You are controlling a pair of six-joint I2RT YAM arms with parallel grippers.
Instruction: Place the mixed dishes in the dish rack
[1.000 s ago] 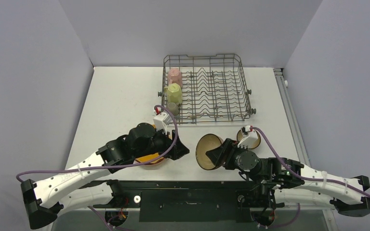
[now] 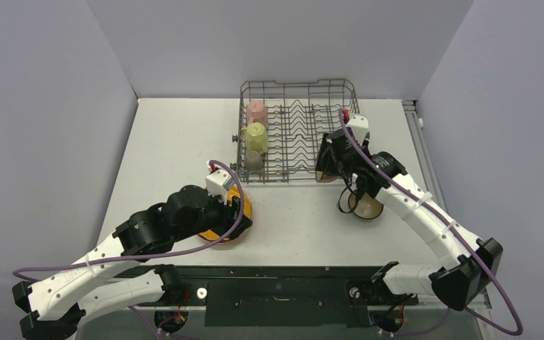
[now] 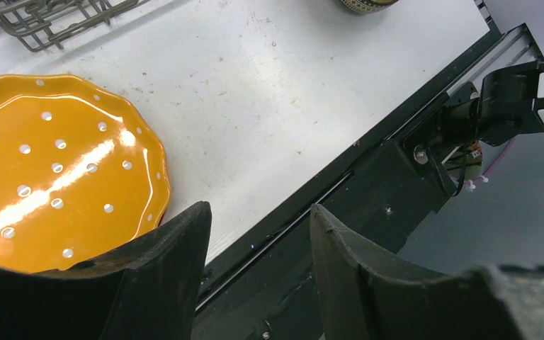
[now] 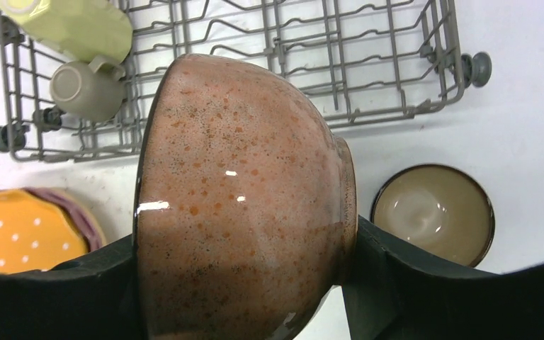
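Note:
A brown speckled bowl is tipped on its side in my right gripper, shut on it. From above, only a brown sliver of this bowl shows under the arm, at the front right of the wire dish rack. My left gripper is open and empty, beside and above the orange dotted plate, which lies on the table at front left. A second brown bowl rests upright on the table at right. Whether the held bowl touches the rack is hidden.
Along the rack's left side stand a pink cup, a yellow-green mug and a small grey mug. The rack's middle tines are bare. Under the orange plate a mauve dish edge shows. The front middle of the table is clear.
My right arm has carried the bowl from the front middle of the table back to the rack's front right. The left gripper has shifted left, over the orange plate.

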